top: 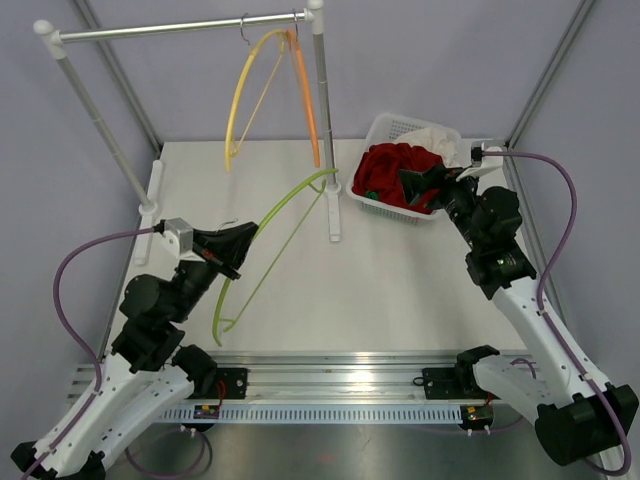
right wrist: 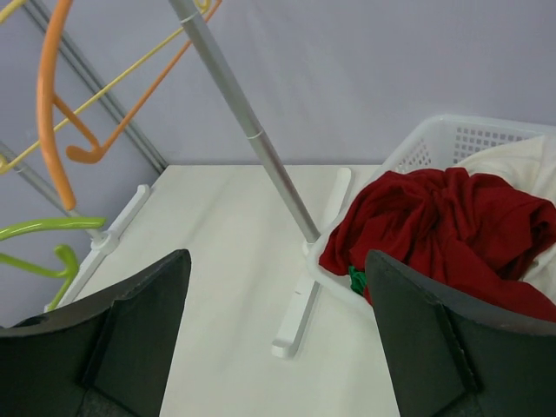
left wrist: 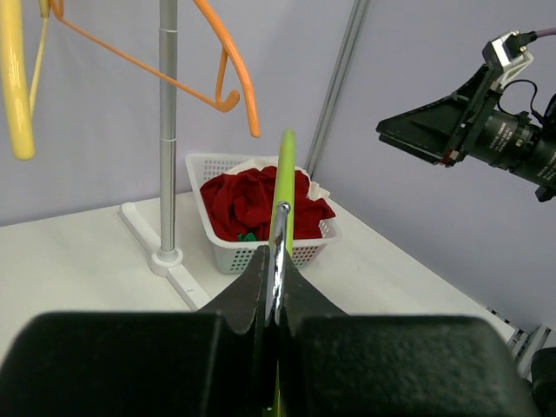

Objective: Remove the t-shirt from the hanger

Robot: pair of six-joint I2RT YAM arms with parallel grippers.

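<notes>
A green hanger [top: 270,216] is held at its metal hook by my left gripper [top: 231,250], which is shut on it, with no shirt on it. A red cloth [top: 385,170] lies in the white basket [left wrist: 233,255] at the back right, beside a white cloth [right wrist: 495,165] and a small green piece. My right gripper [top: 420,180] stands open above the basket's right front, empty between its fingers; in the right wrist view the red cloth shows beyond them.
Yellow [top: 240,85] and orange [top: 304,95] hangers hang empty from the rail [top: 170,28]. The rack's upright [right wrist: 269,165] stands left of the basket. The middle and right front of the table are clear.
</notes>
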